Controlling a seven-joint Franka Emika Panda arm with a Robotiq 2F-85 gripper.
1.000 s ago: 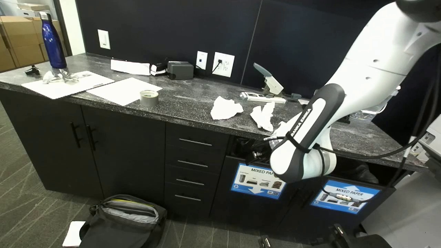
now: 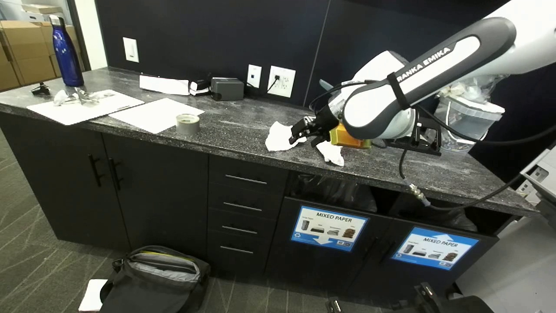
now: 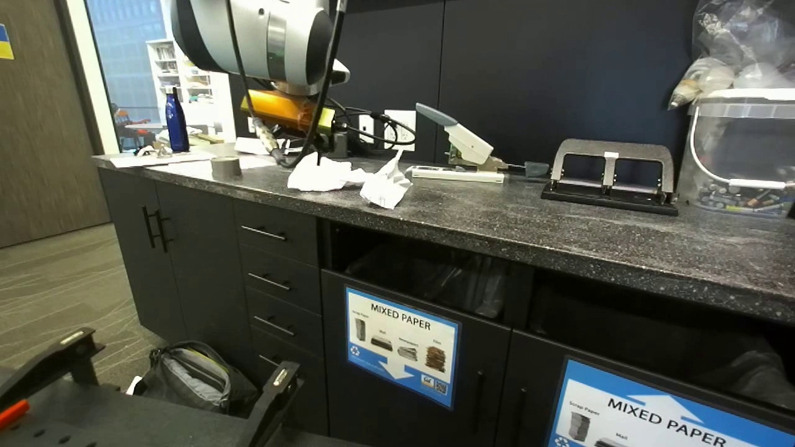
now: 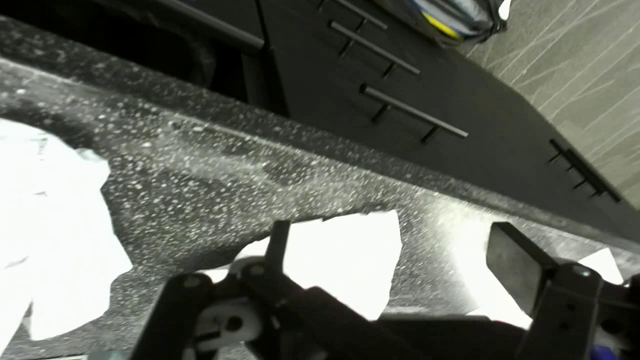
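Two crumpled white papers lie on the dark speckled counter. The left paper (image 2: 279, 138) has my gripper (image 2: 302, 136) at its right side, close above it; from exterior view 1 I cannot tell whether they touch. In the wrist view this paper (image 4: 351, 258) shows between and beyond the fingers of my open gripper, nearer the left finger, with nothing held. The other paper (image 2: 331, 153) is partly behind the arm in exterior view 1. It stands clear near the counter's front edge in exterior view 2 as a crumpled piece (image 3: 387, 184).
A tape roll (image 2: 187, 124) and flat sheets (image 2: 156, 114) lie to the left, with a blue bottle (image 2: 67, 54) beyond. A stapler (image 3: 466, 141), hole punch (image 3: 612, 175) and clear bucket (image 3: 738, 149) stand to the right. Below are bin openings (image 3: 425, 268) labelled mixed paper.
My arm has risen from in front of the bin opening to over the counter, its gripper now beside the left paper. Both papers lie where they were.
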